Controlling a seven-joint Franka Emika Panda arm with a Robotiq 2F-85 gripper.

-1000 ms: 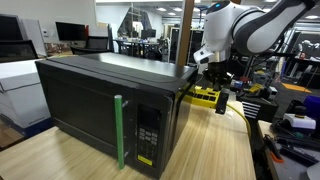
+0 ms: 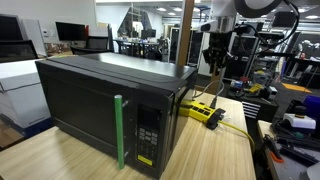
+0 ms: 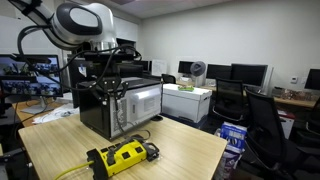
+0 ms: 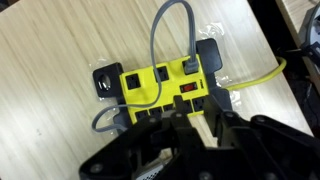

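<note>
A yellow and black power strip (image 2: pixel 205 110) lies on the wooden table beside the microwave. In the wrist view the strip (image 4: pixel 165 88) is below me, with a grey cord (image 4: pixel 153 50) plugged into it and looping over its face. My gripper (image 2: pixel 213 64) hangs above the strip, apart from it. Its black fingers (image 4: pixel 182 105) stand part open in the wrist view, and nothing shows held between them. Exterior view 2 shows the strip (image 3: pixel 122 158) near the table's front, with the grey cord rising in a loop behind it.
The black microwave (image 2: pixel 100 105), with a green strip (image 2: pixel 119 130) on its front, fills much of the table. A yellow cable (image 2: pixel 238 129) trails off the power strip. Bare tabletop (image 3: pixel 185 145) lies to the strip's right in exterior view 2.
The power strip has gone from hanging under the gripper to lying on the table. My gripper has let go of it and risen.
</note>
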